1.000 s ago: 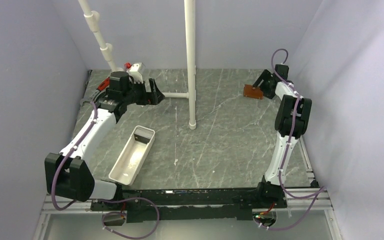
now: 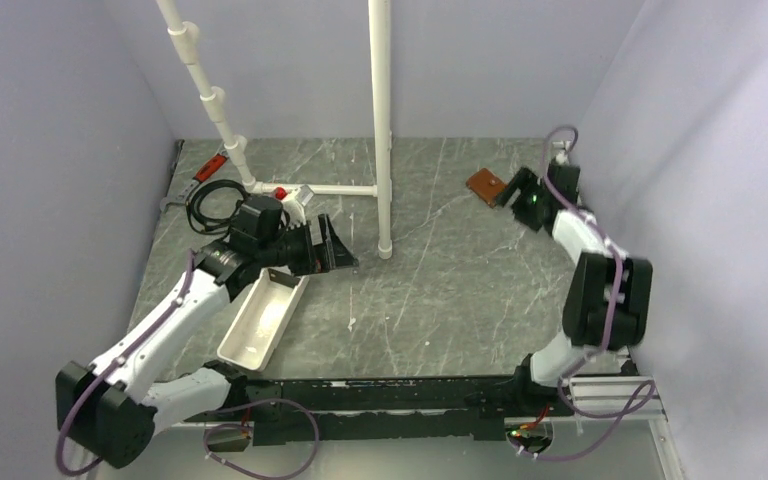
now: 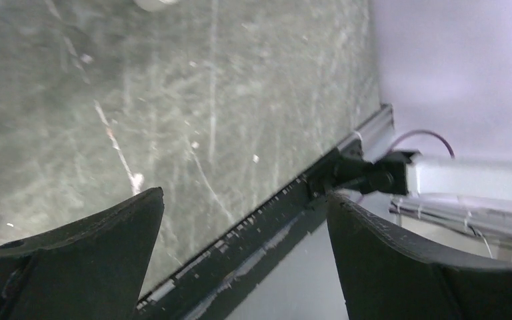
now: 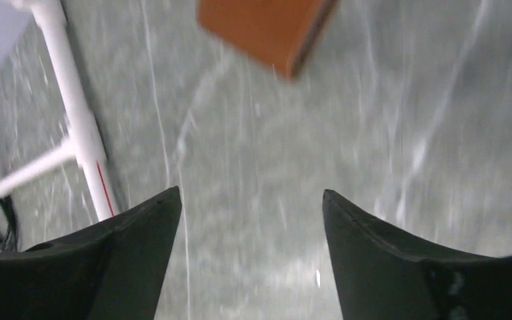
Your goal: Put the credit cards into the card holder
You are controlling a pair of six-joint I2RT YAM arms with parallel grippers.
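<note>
The brown leather card holder (image 2: pixel 485 187) lies flat at the back right of the table. In the right wrist view the holder (image 4: pixel 267 30) is cut off by the top edge. My right gripper (image 2: pixel 520 200) stands open just to its right and front, blurred, with nothing between its fingers. My left gripper (image 2: pixel 337 252) is over the table at the left of centre, near the back end of the white tray (image 2: pixel 245 352). In the left wrist view its fingers (image 3: pixel 107 247) are wide apart and empty. I can make out no card for certain; a dark patch shows at the tray's back end.
A white pipe frame (image 2: pixel 382 120) stands at the back, its foot near mid-table. A black cable coil (image 2: pixel 205 215) and a red-handled tool (image 2: pixel 210 167) lie at the back left. The table's middle and front right are clear.
My left gripper has come forward and slightly right, to the tray's back end. My right gripper closed at the right end of the card holder but didn't get hold of it. The card holder has turned and shifted left, and now lies apart from my right gripper, which has come forward.
</note>
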